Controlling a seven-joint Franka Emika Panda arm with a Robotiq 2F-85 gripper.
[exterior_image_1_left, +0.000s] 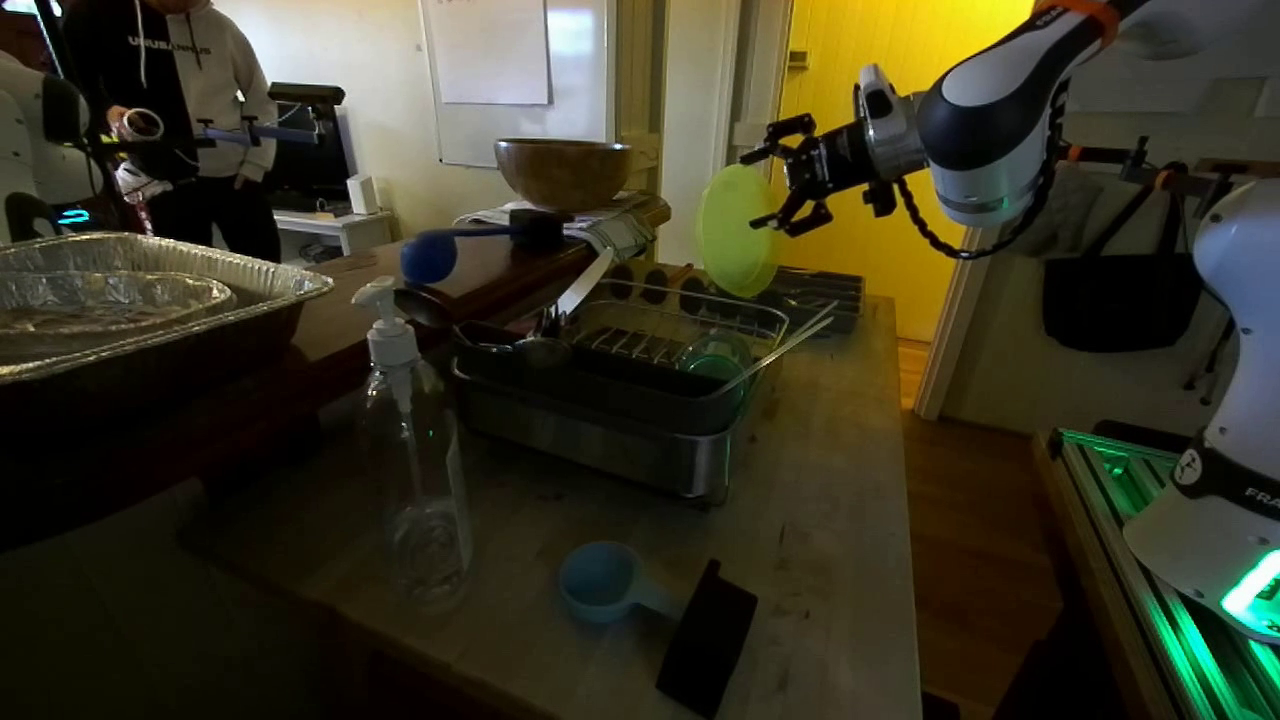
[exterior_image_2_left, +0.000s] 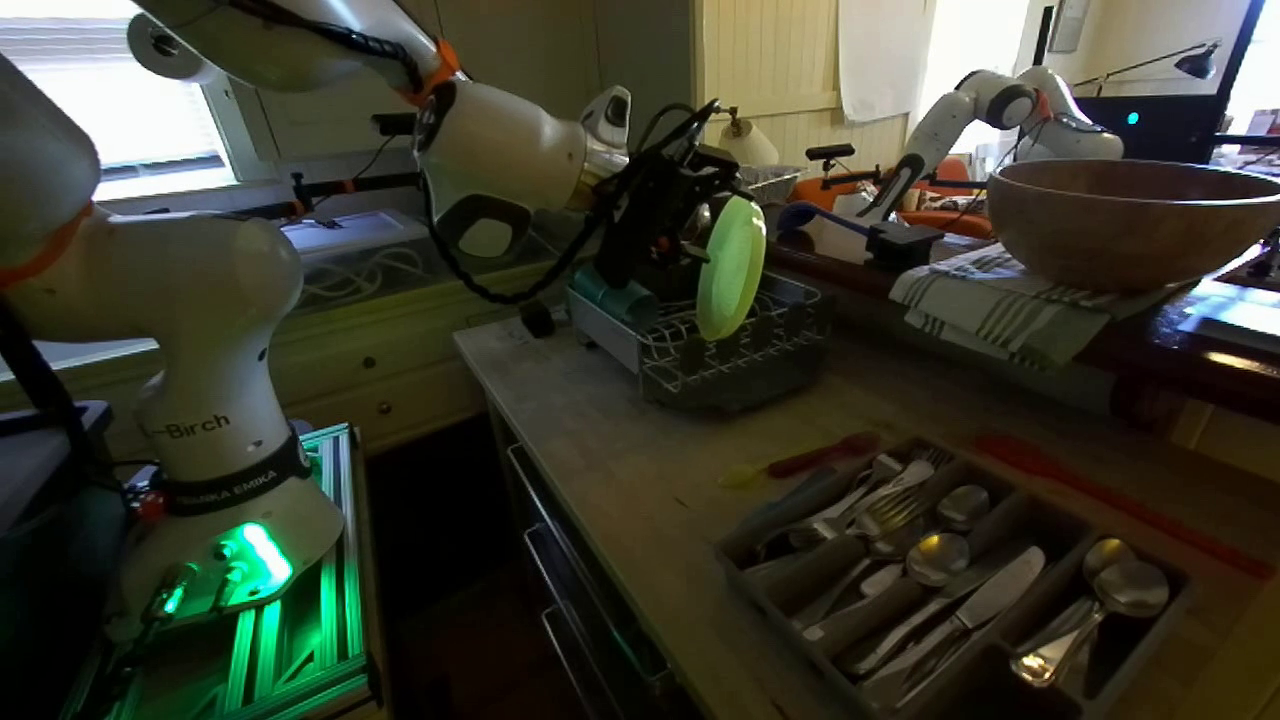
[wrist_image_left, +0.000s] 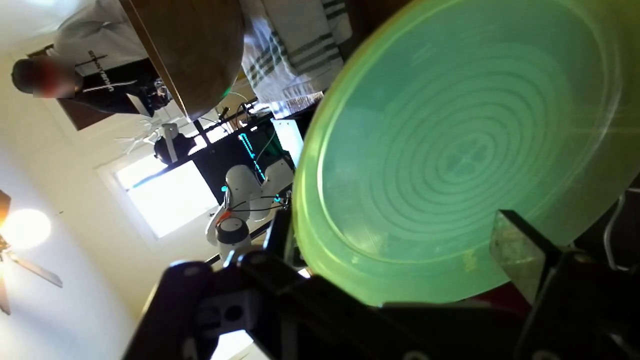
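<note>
A round, translucent yellow-green lid or plate (exterior_image_1_left: 729, 246) is in the air at the far end of the dish rack (exterior_image_1_left: 612, 444), dropping from my open gripper. In exterior view 2 the green disc (exterior_image_2_left: 732, 270) overlaps the rack's wire; no slot holds its lower edge. My gripper (exterior_image_1_left: 755, 190) is open beside the disc, its two fingers spread apart at the disc's edge. The wrist view shows the disc (wrist_image_left: 468, 159) filling the right side, with the gripper's fingers (wrist_image_left: 517, 255) spread wide near its lower rim.
A wooden bowl (exterior_image_1_left: 564, 172) rests on a striped towel on the raised ledge. The cutlery tray (exterior_image_2_left: 960, 576) lies beyond the rack. A soap bottle (exterior_image_1_left: 414, 504) and a light-blue scoop (exterior_image_1_left: 600, 582) occupy the near counter. The counter's right strip is bare.
</note>
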